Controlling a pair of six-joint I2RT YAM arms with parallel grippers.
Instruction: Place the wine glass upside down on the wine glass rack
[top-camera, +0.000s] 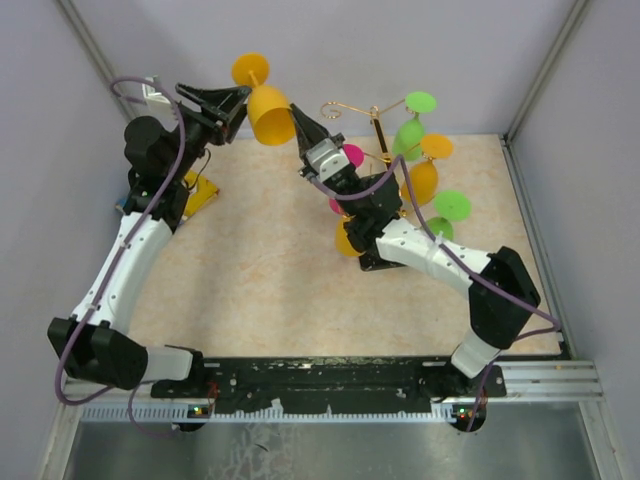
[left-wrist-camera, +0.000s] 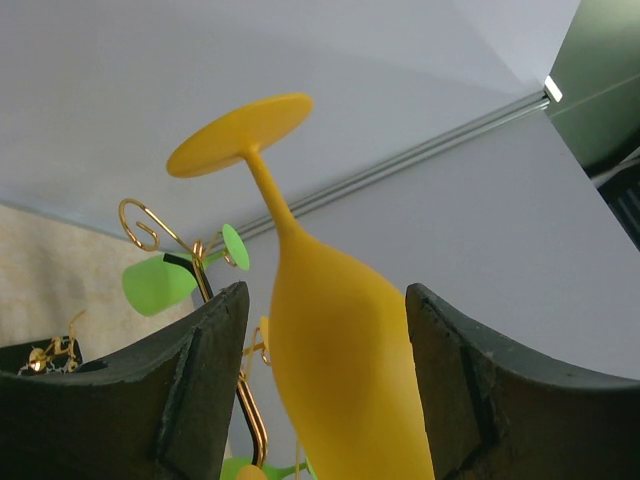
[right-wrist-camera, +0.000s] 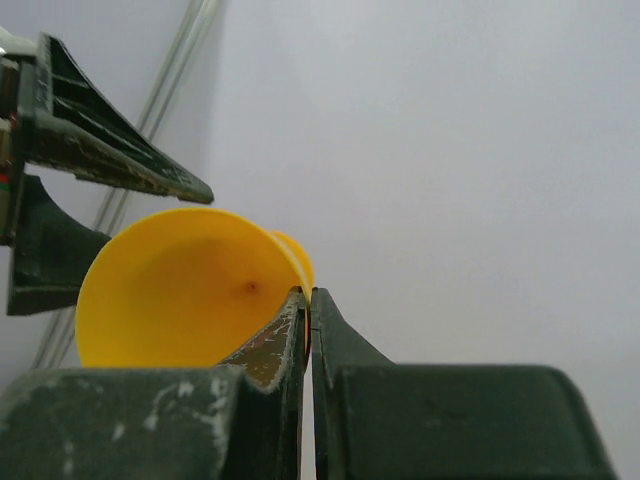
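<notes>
An orange wine glass (top-camera: 270, 115) hangs in the air near the back, stem up and tilted. My right gripper is shut on its rim, a finger inside the bowl. My left gripper (top-camera: 235, 105) is open just left of the glass; in the left wrist view the bowl (left-wrist-camera: 335, 340) lies between and beyond its fingers. The rack (top-camera: 374, 125), a dark post with gold arms, stands at the right holding several coloured glasses, partly hidden by my right arm.
A yellow object (top-camera: 200, 197) lies on the left of the table (top-camera: 250, 280), under my left arm. The table's middle and front are clear. Walls bound the back and both sides.
</notes>
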